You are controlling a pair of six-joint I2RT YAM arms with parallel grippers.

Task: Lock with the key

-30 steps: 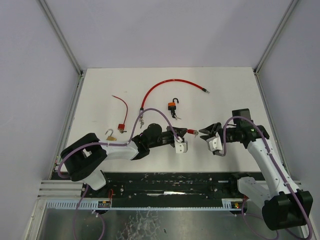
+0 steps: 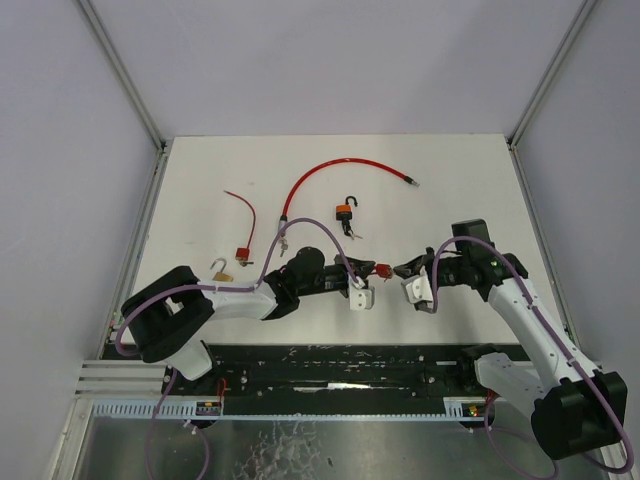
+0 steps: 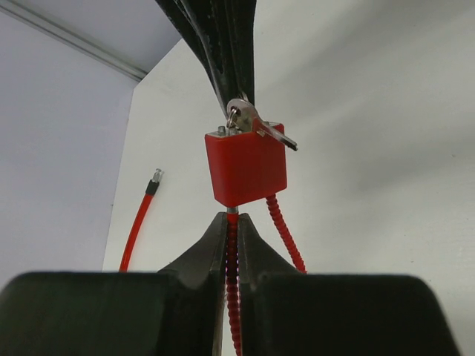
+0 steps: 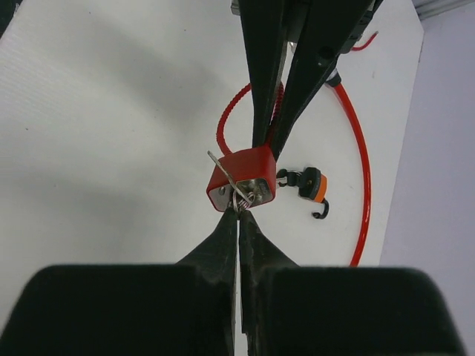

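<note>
A red lock (image 3: 245, 167) with a red beaded cable hangs at centre, also seen as a red block (image 2: 382, 270) in the top view. My left gripper is shut on the cable just below the lock's body. A silver key (image 3: 278, 136) with a ring sticks out at the lock's upper face. My right gripper is shut with its tips at the key and ring on that face; whether anything is between them is unclear.
An orange-black lock (image 2: 344, 213), a long red cable (image 2: 348, 160), a small red lock (image 2: 242, 253) and a tan padlock (image 2: 222, 277) lie on the white board. The board's right side is mostly clear.
My right gripper has shifted slightly at the red lock, having come a little closer to it from the right. The left arm stays in place.
</note>
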